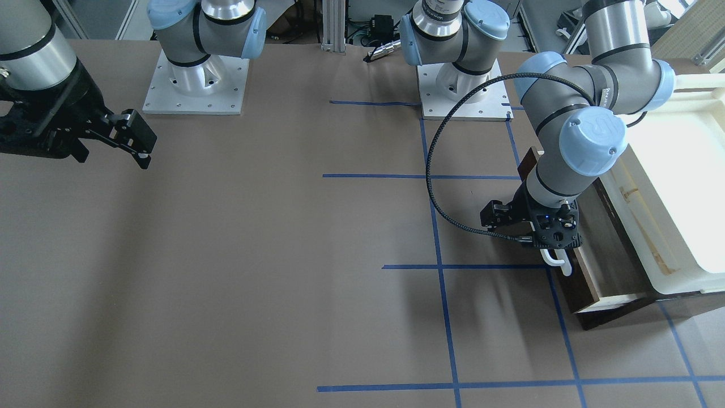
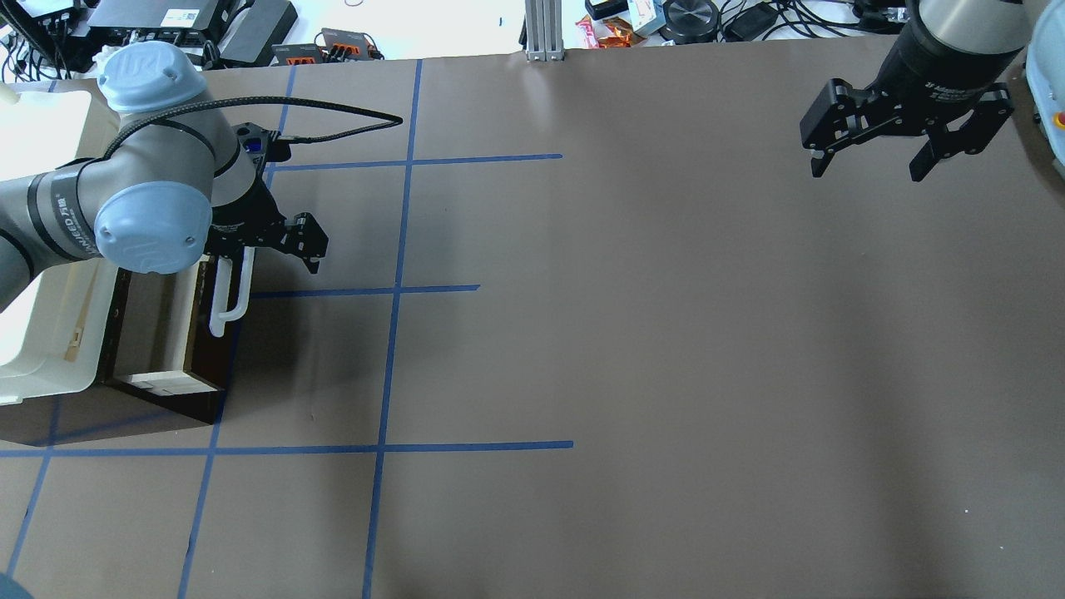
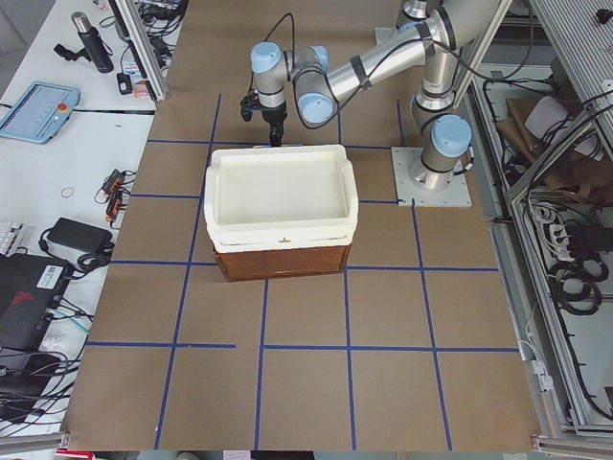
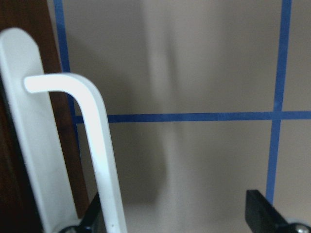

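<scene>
A wooden box (image 1: 598, 268) with an open drawer and a white handle (image 4: 99, 141) holds a white tray (image 3: 280, 192) on top. My gripper (image 2: 274, 240) is down at the drawer's front, around the upper end of the handle. In the left wrist view its fingertips stand apart at the bottom, with the handle running down to the left one (image 4: 180, 213). Whether the handle is gripped between them does not show clearly; the gripper looks open.
Other arms stand at the table's edges, one with a black gripper (image 1: 109, 136) opposite the box. The taped floor of the table (image 2: 649, 329) in front of the drawer is clear.
</scene>
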